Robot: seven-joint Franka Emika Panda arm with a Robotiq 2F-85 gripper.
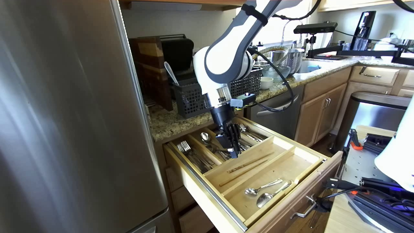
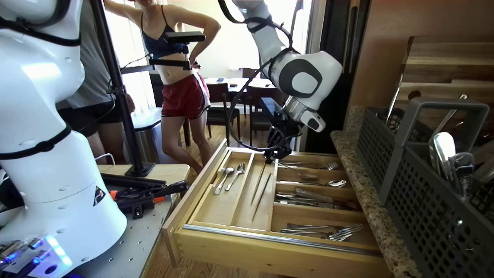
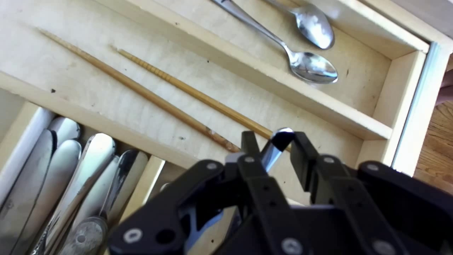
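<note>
Above the compartments of the open wooden drawer (image 1: 297,172), my gripper (image 1: 234,153) points down. It is shut on the handle of a metal spoon; the shiny handle end (image 3: 278,143) pokes out between the fingers in the wrist view. From exterior view 2, the spoon (image 2: 308,177) slopes from the gripper (image 2: 271,159) down into the spoon compartment, bowl end low. Whether its bowl touches the compartment floor, I cannot tell. Two wooden chopsticks (image 3: 144,91) lie in the long compartment beneath the fingertips.
Two spoons (image 3: 312,66) rest in the front compartment. Forks (image 2: 342,233), knives (image 2: 310,197) and another spoon (image 2: 337,183) fill the rear slots, split by low dividers. Behind the drawer, a grey dish rack (image 1: 190,99) stands on the counter. Bare floor shows around the chopsticks.
</note>
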